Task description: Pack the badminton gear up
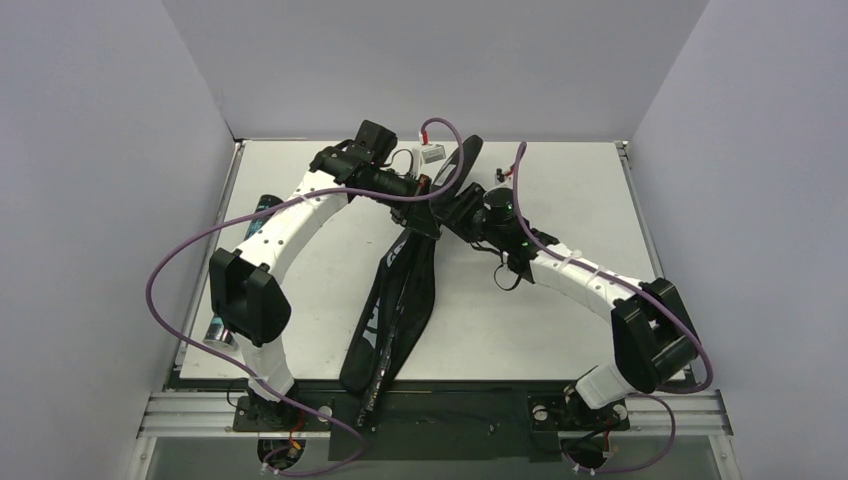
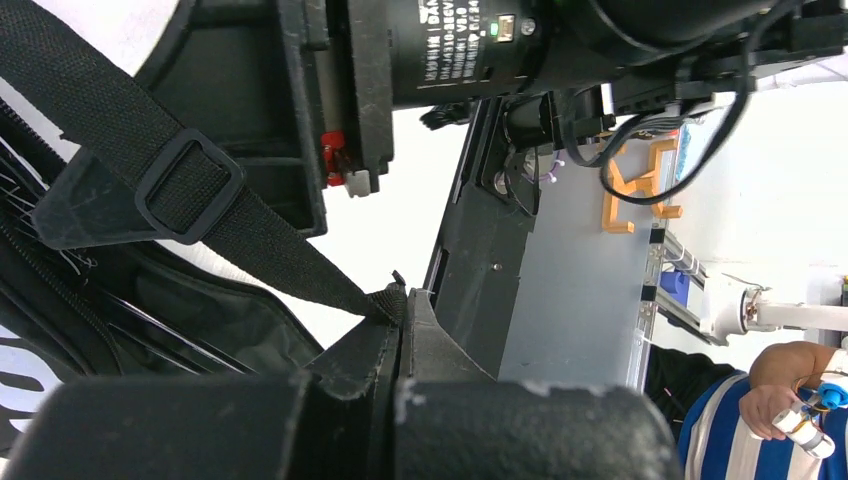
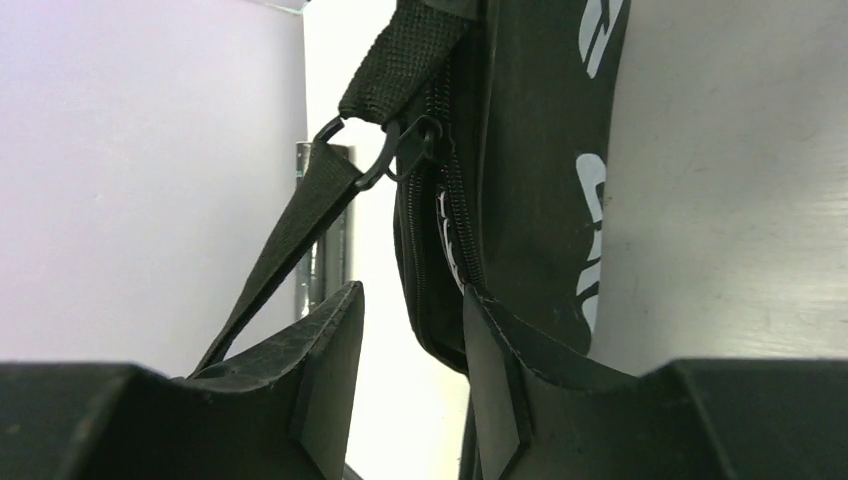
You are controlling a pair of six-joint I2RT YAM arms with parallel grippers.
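Observation:
A long black racket bag (image 1: 408, 290) slants across the white table, with a racket handle (image 1: 371, 398) poking out of its near end. My left gripper is shut on the end of the bag's black strap (image 2: 290, 258), drawing it taut. The strap's slider buckle (image 2: 188, 187) shows beside my right gripper's dark finger. Held close to the left one above the bag, the right gripper stands open. Nothing is gripped in it; the strap (image 3: 285, 245) runs down behind its left finger, and the unzipped bag (image 3: 540, 170) lies beyond.
A dark shuttlecock tube (image 1: 219, 330) lies along the table's left edge, partly hidden under the left arm. The right half of the white table (image 1: 575, 200) is bare. Purple cables (image 1: 300, 197) loop over both arms.

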